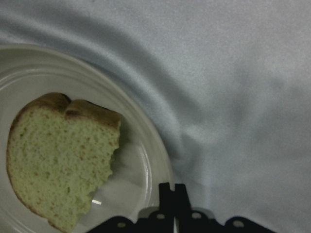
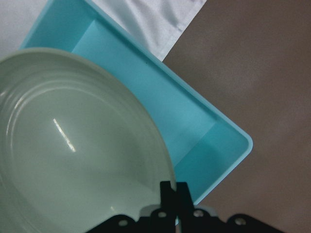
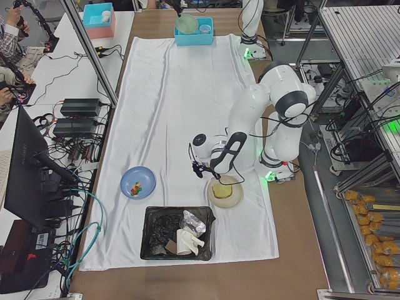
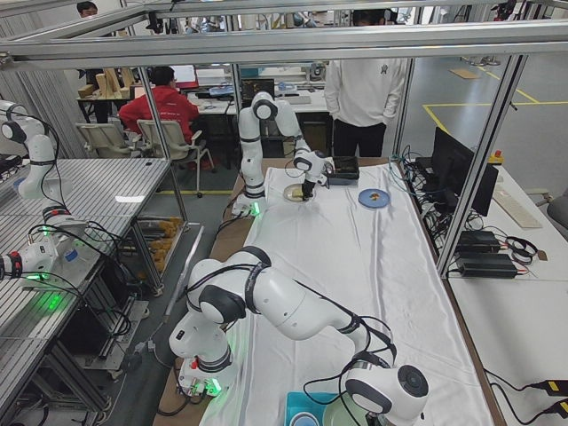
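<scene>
A slice of bread (image 1: pixel 60 160) lies on a cream plate (image 1: pixel 148 131). My left gripper is shut on that plate's rim; it also appears beside the plate (image 3: pixel 201 170) in the camera left view. At the far end, my right gripper is shut on the rim of a pale green plate (image 2: pixel 82 136), which is over a turquoise bin (image 2: pixel 214 145). A blue plate (image 3: pixel 128 184) holds small coloured pieces.
A black lined bin (image 3: pixel 156 244) with foil and white items stands at the near end. The middle of the white cloth (image 3: pixel 169 94) is clear. Monitors and cables line the side table.
</scene>
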